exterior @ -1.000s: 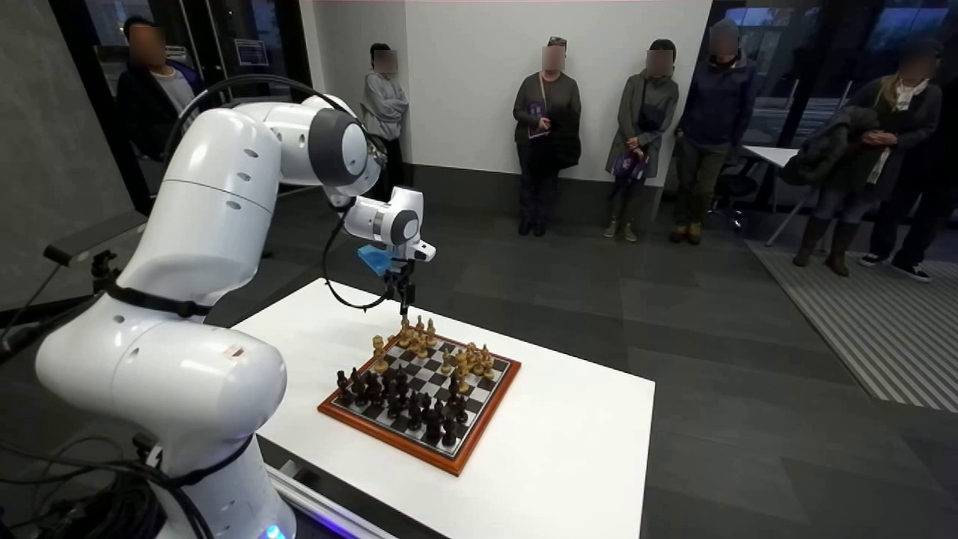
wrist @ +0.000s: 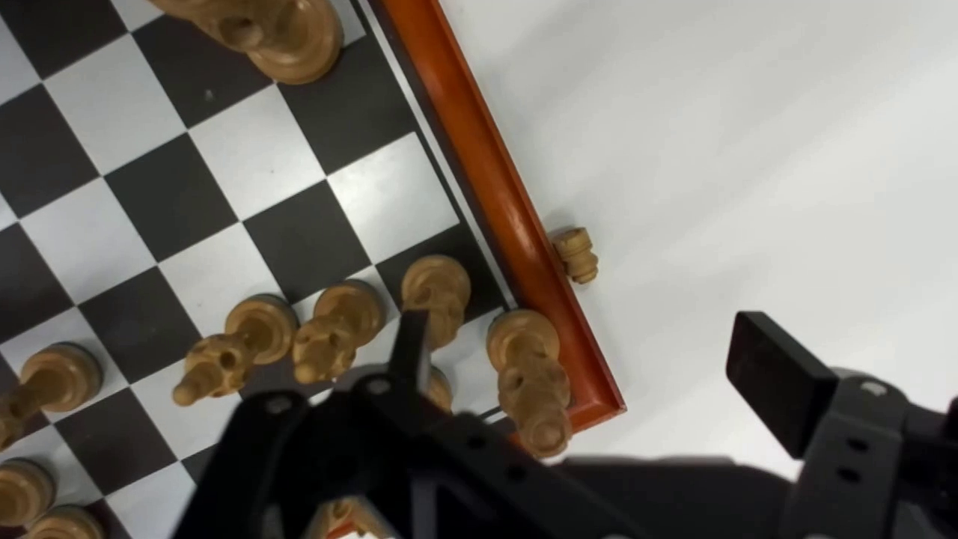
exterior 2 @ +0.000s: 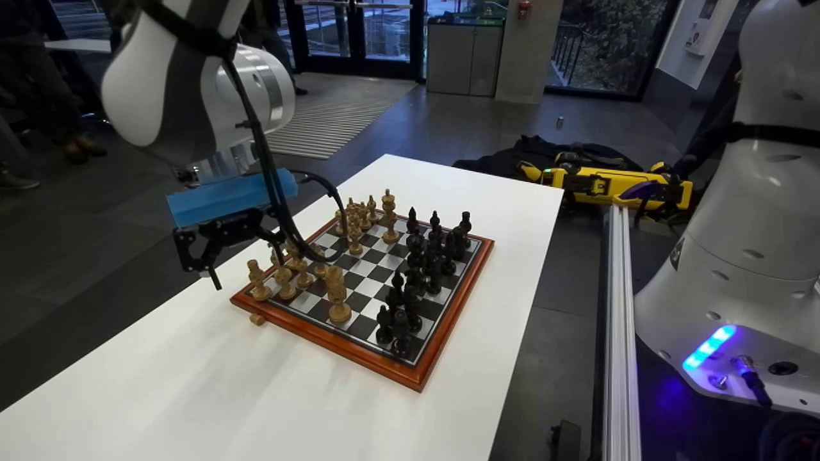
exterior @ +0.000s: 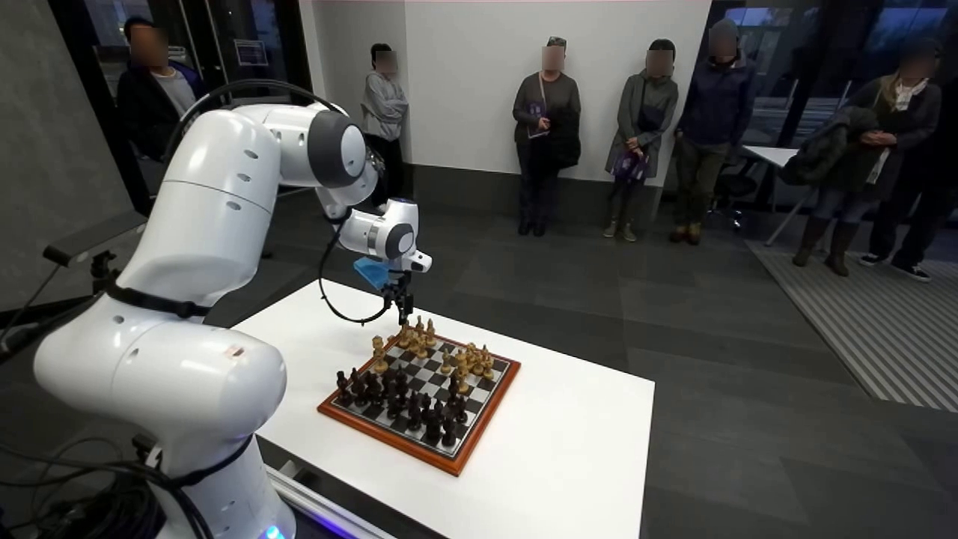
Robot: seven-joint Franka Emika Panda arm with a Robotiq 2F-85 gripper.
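Note:
My gripper is open, its fingers spread wide above the corner of the chessboard. Nothing is held between them. One black finger hangs over bare table, while the other covers part of the light pieces. Just outside the board's reddish rim lies a small light-brown piece, on its side and close against the frame; exterior view 2 shows the same small piece on the table. A tall light piece stands at the board's corner, in the gap between the fingers as the wrist view sees it.
Several light pieces crowd the gripper's side of the board, and dark pieces fill the opposite side. Apart from the small light-brown piece, the white table is bare around the board. A black cable loops down from the arm. People stand well back by the wall.
The gripper has come down a little and shifted slightly left in exterior view 1, nearer the light pieces' end of the board. The pieces look unmoved.

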